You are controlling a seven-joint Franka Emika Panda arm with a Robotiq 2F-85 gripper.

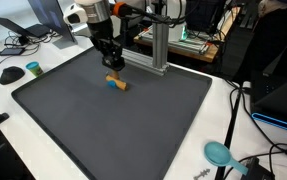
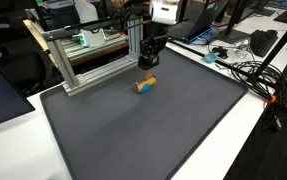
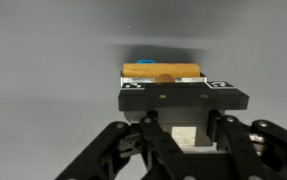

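Note:
My gripper [image 1: 111, 71] is shut on the upright stem of a hammer-like orange wooden piece, low over the dark mat [image 1: 118, 128]. In the second exterior view its cylindrical head [image 2: 151, 80] lies across below the stem, close to the mat. The wrist view has the orange head [image 3: 161, 70] spanning the front of the fingers, the stem's round end against its near side. A small blue part [image 1: 111, 84] shows beside or under the head; whether it is attached cannot be told.
A metal frame [image 2: 95, 73] stands along the mat's back edge. A green cup [image 1: 34, 69] and a dark cap-like object [image 1: 11, 75] are on the white table to the left. Most of the mat's front is bare.

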